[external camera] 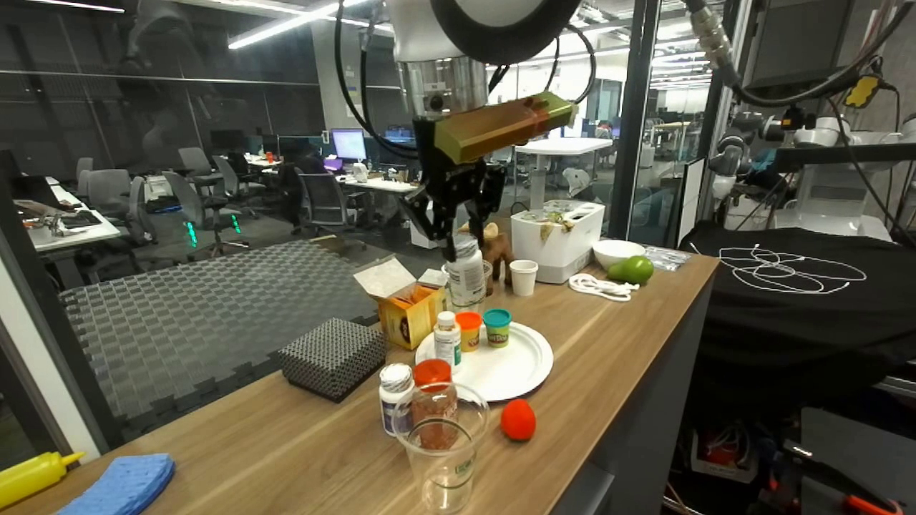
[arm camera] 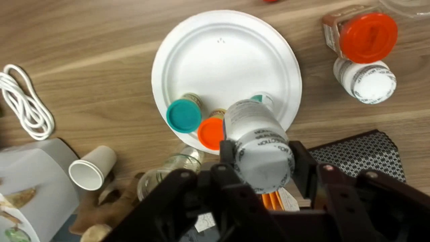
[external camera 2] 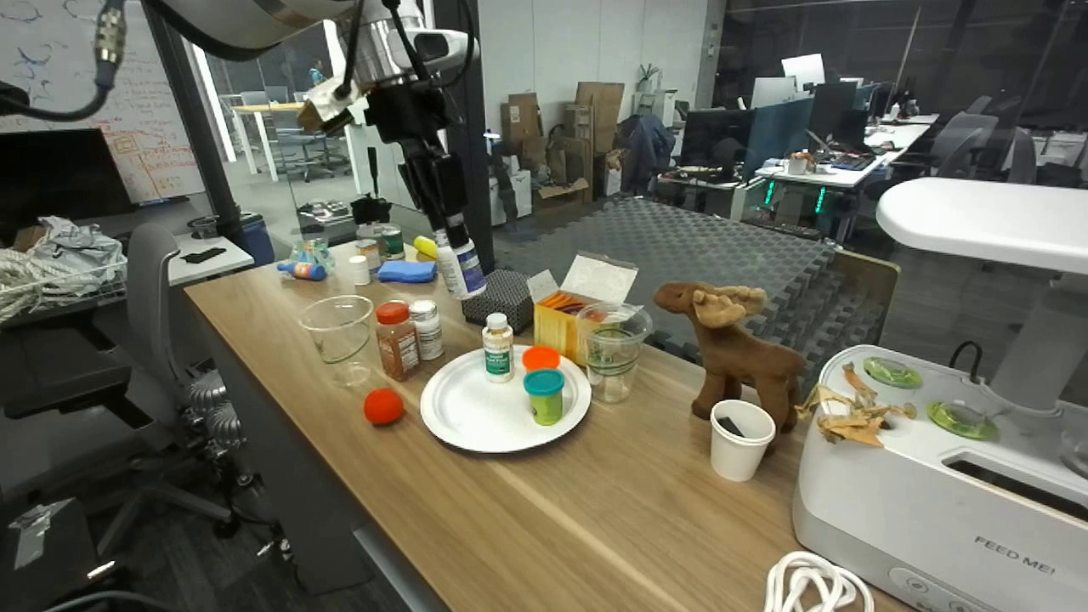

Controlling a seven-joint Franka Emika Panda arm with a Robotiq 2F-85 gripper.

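Note:
In the wrist view my gripper is shut on a white pill bottle (arm camera: 264,161), gripped near its cap. That bottle hangs in the air, slightly tilted, in exterior view 2, and my gripper (external camera 2: 456,229) is above it. Below, the white plate (arm camera: 225,52) carries a teal-lidded tub (arm camera: 184,116), an orange-lidded tub (arm camera: 211,133) and a smaller white bottle with a green label (external camera 2: 497,348). From the wrist, the held bottle covers most of that smaller bottle. Another white pill bottle (external camera: 396,396) stands beside a red-capped spice jar (external camera: 434,373) on the table.
An open yellow box (external camera 2: 561,325), a black mesh block (external camera: 333,356) and a clear cup (external camera 2: 612,352) stand along the far side. Another clear cup (external camera: 444,455) and a red ball (external camera: 517,420) sit near the front. Bare table lies right of the plate (external camera: 584,335).

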